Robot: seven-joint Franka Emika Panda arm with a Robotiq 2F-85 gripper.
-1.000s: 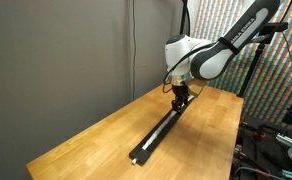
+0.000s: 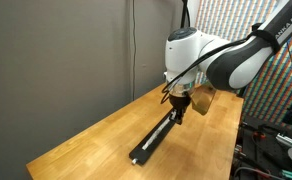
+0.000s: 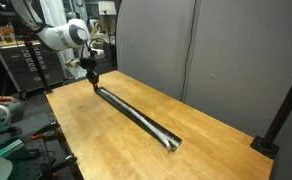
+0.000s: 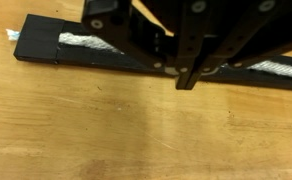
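A long black channel [image 2: 148, 147] with white rope lying along it stretches across the wooden table. Exterior view 2 shows the whole channel [image 3: 136, 116], running from the arm's side to mid-table. In the wrist view the white rope [image 4: 86, 41] lies in the channel [image 4: 36, 46], and a short bit pokes out past its left end. My gripper is shut, its fingertips over the channel's lower edge as seen there, with nothing showing between them. From exterior view 1, the gripper [image 2: 176, 119] is low near the channel's far part; contact cannot be told. Part of the channel is hidden behind the gripper.
Bare wooden table [image 3: 206, 125] surrounds the channel on both sides. A grey partition [image 2: 81, 60] stands along one side of the table. A dark post [image 3: 276, 115] rises at the right in exterior view 2.
In exterior view 1 the arm has come closer to the camera. The gripper is lower in the picture now. The channel has not visibly moved.
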